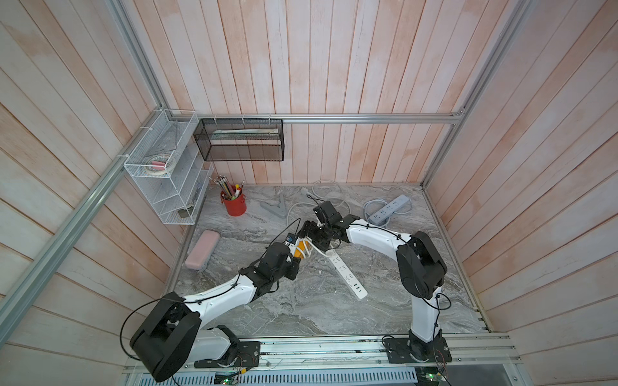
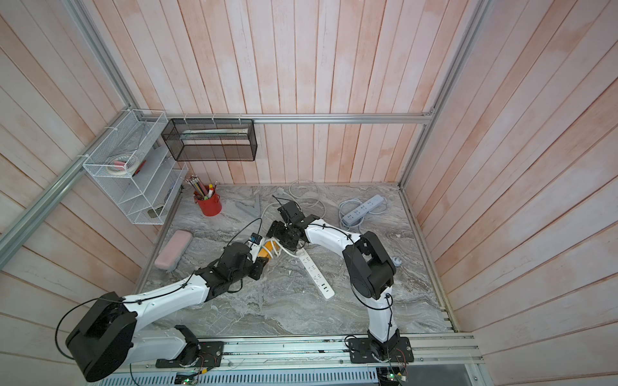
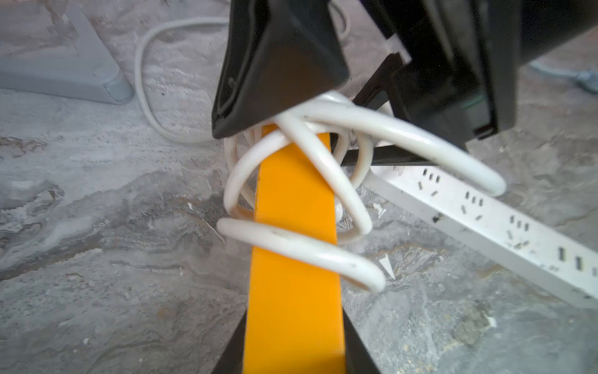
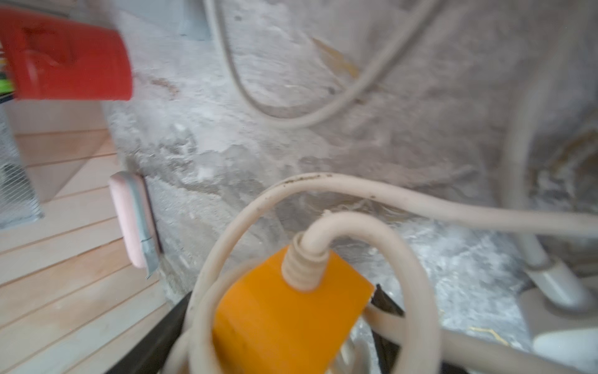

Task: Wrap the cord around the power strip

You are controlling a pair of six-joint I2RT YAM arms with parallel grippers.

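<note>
An orange power strip [image 3: 292, 299] is held in my left gripper [image 1: 294, 252], which is shut on it. White cord loops around the orange body in several turns, and in the right wrist view the cord leaves the end of the strip [image 4: 292, 318] and curves back over it. My right gripper [image 2: 282, 233] is at the far end of the orange strip, over the loops, open, its fingers partly hidden behind cord and strip.
A white power strip [image 1: 347, 275] lies just right on the table. A grey power strip [image 1: 386, 209] with coiled cord is at the back right. A red pencil cup [image 1: 235, 204], grey angled piece [image 1: 273, 209] and pink case [image 1: 201, 249] stand left and back.
</note>
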